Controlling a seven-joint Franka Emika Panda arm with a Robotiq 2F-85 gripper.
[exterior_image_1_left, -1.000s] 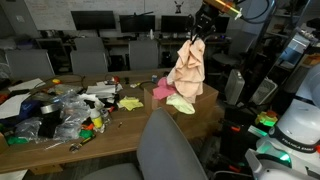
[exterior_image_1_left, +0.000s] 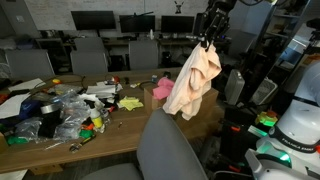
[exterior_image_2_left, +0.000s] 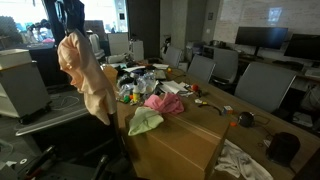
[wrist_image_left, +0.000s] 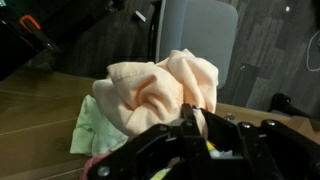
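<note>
A peach cloth (exterior_image_1_left: 194, 82) hangs from my gripper (exterior_image_1_left: 207, 43), which is shut on its top end. It dangles in the air in front of a cardboard box, its lower end well above the floor. In the second exterior view the peach cloth (exterior_image_2_left: 88, 78) droops long and folded beneath the gripper (exterior_image_2_left: 68, 28). Bunched cloth (wrist_image_left: 165, 92) fills the middle of the wrist view and covers the fingertips. A pale green cloth (exterior_image_2_left: 145, 120) and a pink cloth (exterior_image_2_left: 164, 103) lie on the box top (exterior_image_2_left: 185, 122).
A long table (exterior_image_1_left: 60, 152) carries bags, bottles, papers and a mug. An office chair (exterior_image_1_left: 165, 150) stands in the near foreground. A white cloth (exterior_image_2_left: 240, 160) lies beyond the box. Open floor lies around the robot's base.
The gripper has moved toward the camera and somewhat right in exterior view 1, carrying the peach cloth. The cloth now hangs slanted and covers the green cloth there.
</note>
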